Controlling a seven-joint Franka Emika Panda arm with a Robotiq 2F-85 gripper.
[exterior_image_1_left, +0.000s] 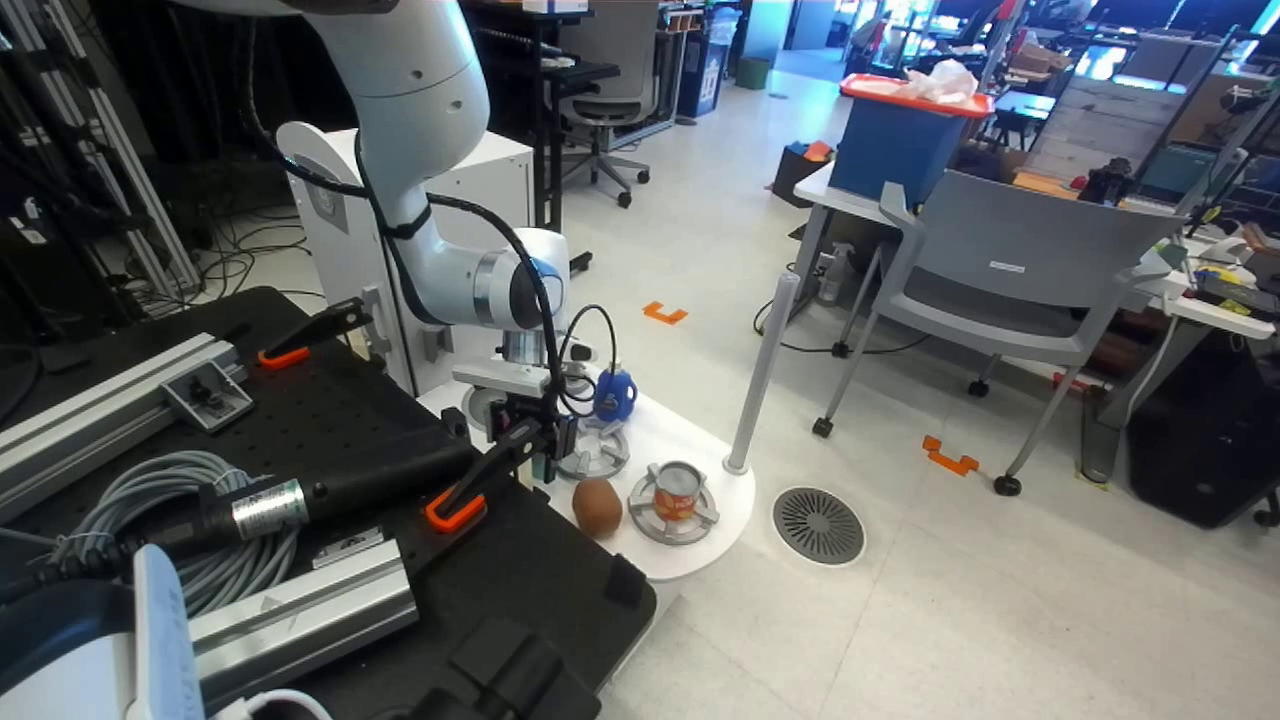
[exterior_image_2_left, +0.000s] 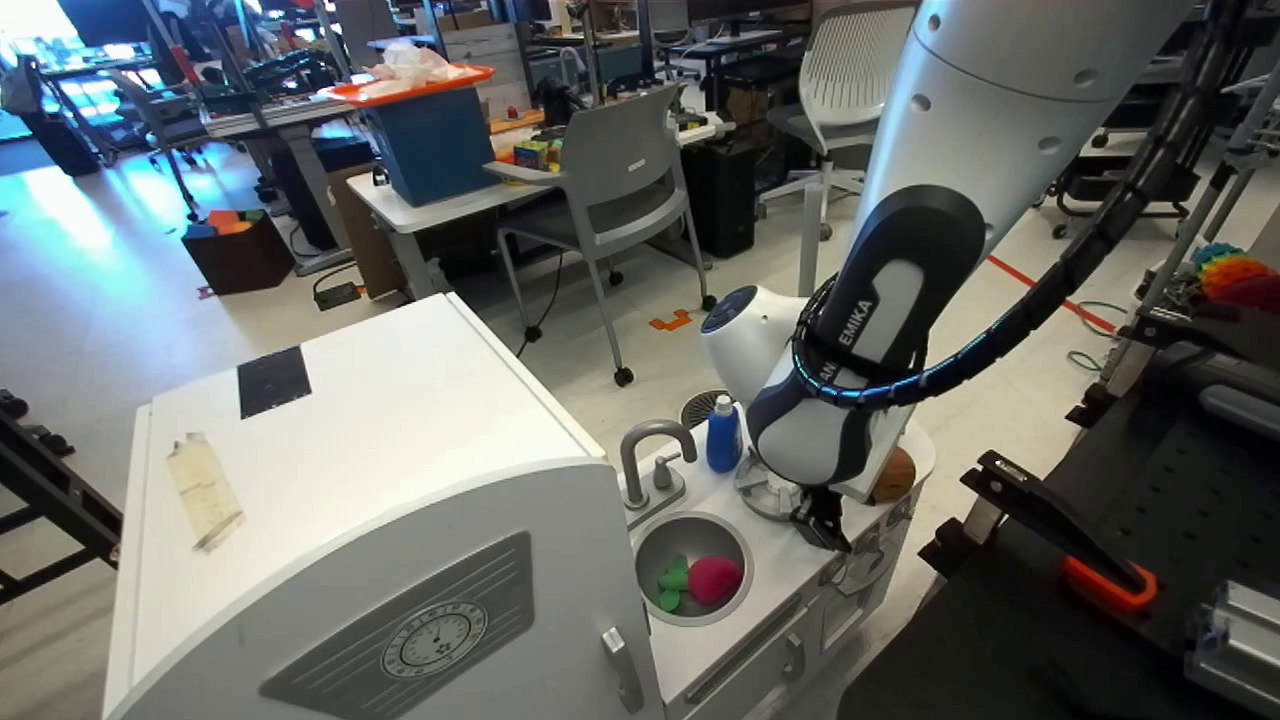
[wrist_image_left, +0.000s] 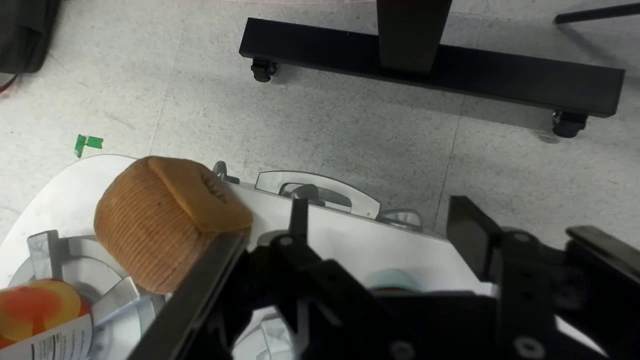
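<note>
My gripper is low over the front part of the white counter, its fingers well apart. Between and partly beneath them shows a pale teal round thing, mostly hidden by the gripper; neither finger visibly touches it. In exterior view 1 only a sliver of teal appears by the gripper. A brown plush, bread-like item lies left of the fingers in the wrist view. Left of that, an orange-labelled can stands on a grey burner.
A blue bottle stands behind the gripper. The sink holds a pink and green toy. A clamp on the black table juts close to the gripper. A grey post rises from the counter's end.
</note>
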